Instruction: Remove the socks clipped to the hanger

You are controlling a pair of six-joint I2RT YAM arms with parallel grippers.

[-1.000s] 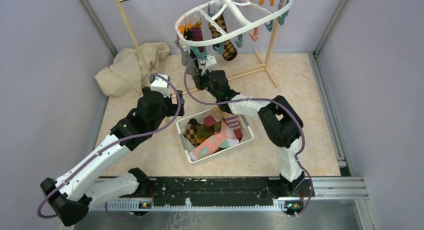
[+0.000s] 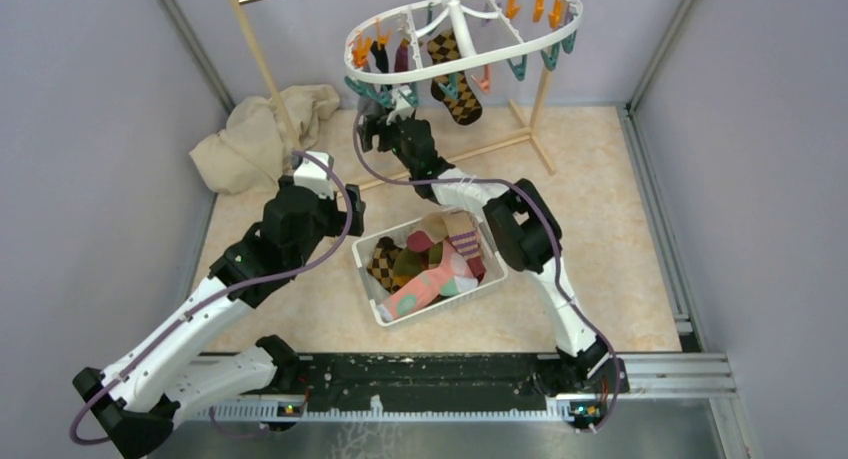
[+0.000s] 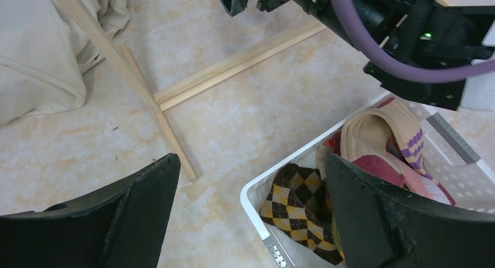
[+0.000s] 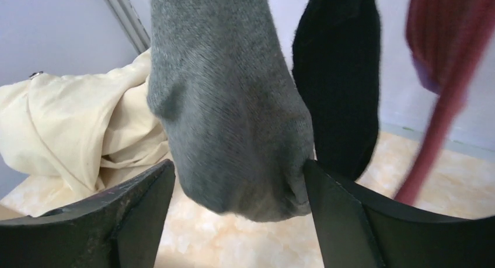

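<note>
An oval white hanger (image 2: 480, 55) with coloured clips holds several socks: checkered (image 2: 455, 79), grey, black and maroon. In the right wrist view the grey sock (image 4: 227, 116) fills the middle, between the open fingers of my right gripper, with a black sock (image 4: 335, 75) behind and a maroon one (image 4: 438, 40) to the right. My left gripper is open, facing down beside the basket, with no sock held.
A white basket (image 2: 362, 278) holds several loose socks below the right arm. A beige cloth (image 2: 240, 149) lies back left, by the wooden stand (image 3: 233, 66). The floor right of the basket is clear.
My right gripper has moved up and left toward the socks, its arm shifting left. The hanger's clips and socks have shifted slightly. The left arm has moved slightly left.
</note>
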